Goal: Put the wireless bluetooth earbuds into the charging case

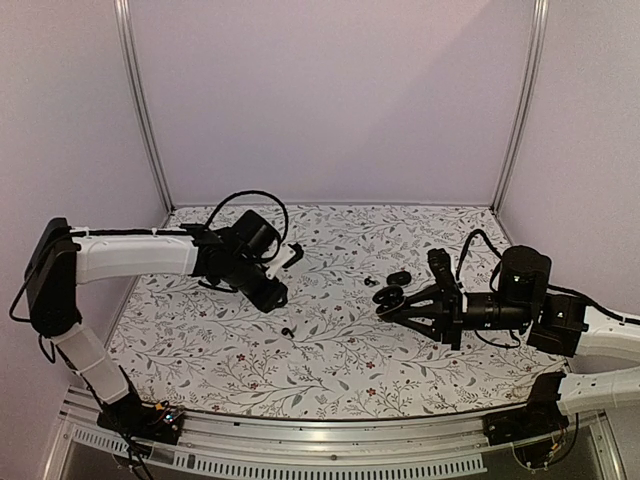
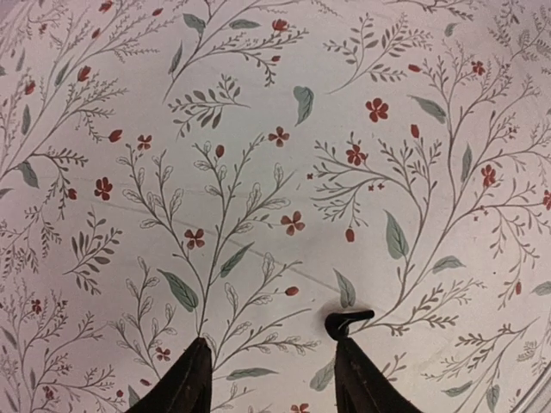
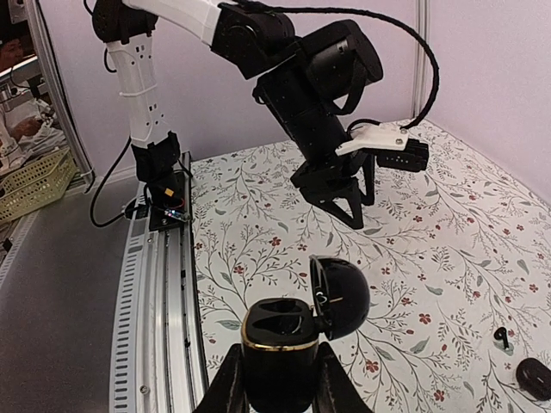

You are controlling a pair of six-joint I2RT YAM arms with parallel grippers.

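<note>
One black earbud point(image 1: 287, 332) lies on the patterned table, just in front of my left gripper point(image 1: 277, 302). In the left wrist view the same earbud point(image 2: 346, 322) shows beyond the right fingertip, while the left gripper stands open with nothing between its fingers. On the right, the black charging case point(image 3: 280, 323) is held above the table in my right gripper, its lid point(image 3: 346, 297) raised. The case's slots are too dark to make out. A second earbud point(image 3: 502, 336) rests on the table, also visible as a small dark earbud point(image 1: 370, 282) from above.
A round black object point(image 1: 399, 278) lies beside the second earbud, behind the case. Most of the floral table point(image 1: 330, 380) is bare. A metal rail point(image 1: 300, 445) runs along its front edge.
</note>
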